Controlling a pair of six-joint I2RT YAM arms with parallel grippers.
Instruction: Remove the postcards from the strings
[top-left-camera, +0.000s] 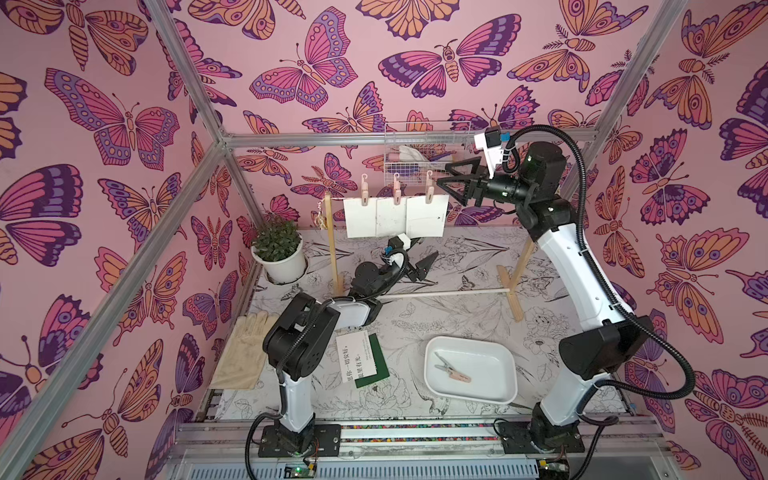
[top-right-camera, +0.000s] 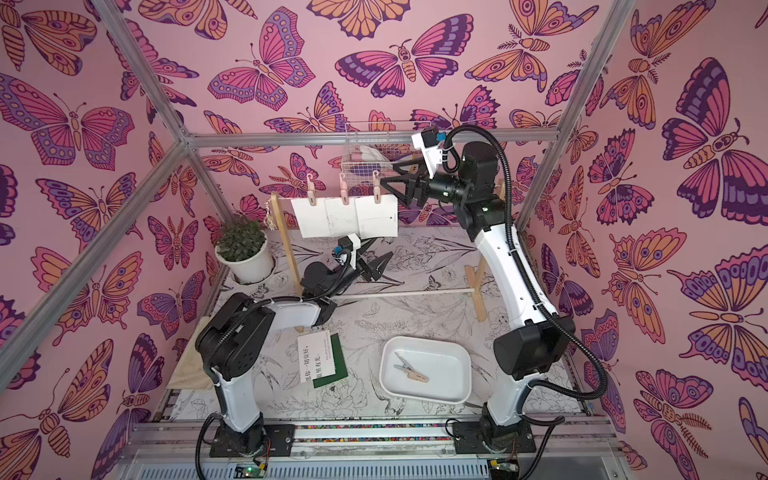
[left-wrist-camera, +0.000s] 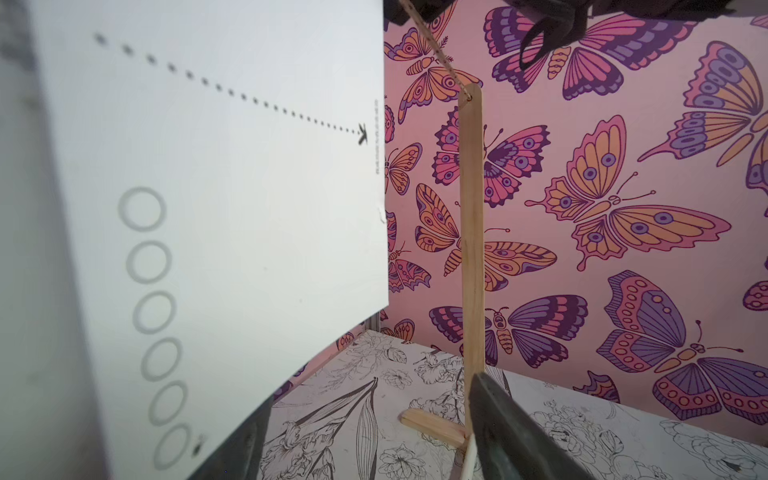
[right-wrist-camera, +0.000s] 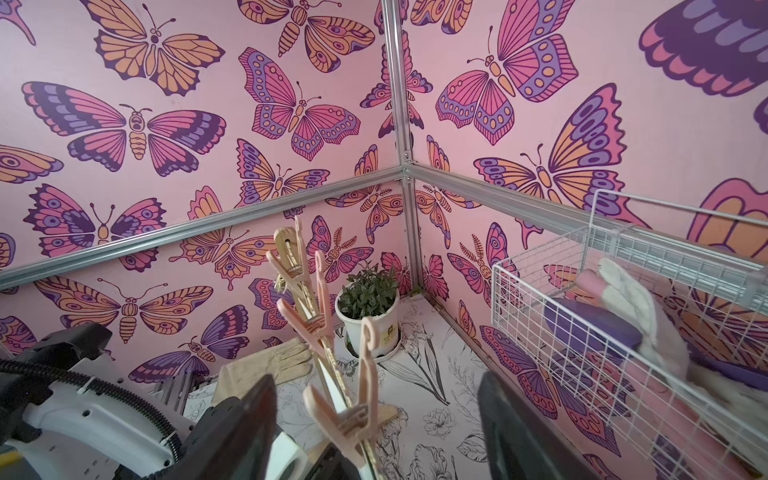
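Note:
Three white postcards hang side by side from a string, each under a pink clothespin; the rightmost postcard (top-left-camera: 427, 217) has its clothespin (top-left-camera: 429, 185) nearest my right arm. My right gripper (top-left-camera: 448, 181) is open just right of that clothespin. In the right wrist view the nearest clothespin (right-wrist-camera: 353, 408) lies between the open fingers, not gripped. My left gripper (top-left-camera: 426, 256) is open below the hanging cards, holding nothing. The left wrist view shows a postcard (left-wrist-camera: 240, 200) close up, with a dotted line and circles, its lower part near the left finger (left-wrist-camera: 240, 440).
A white tray (top-left-camera: 448, 390) holds one loose clothespin (top-left-camera: 453, 369). A removed white card (top-left-camera: 355, 357) lies on a green one (top-left-camera: 381, 372). A potted plant (top-left-camera: 280, 248), wooden posts (top-left-camera: 331, 248) and a wire basket (right-wrist-camera: 592, 344) stand near the line.

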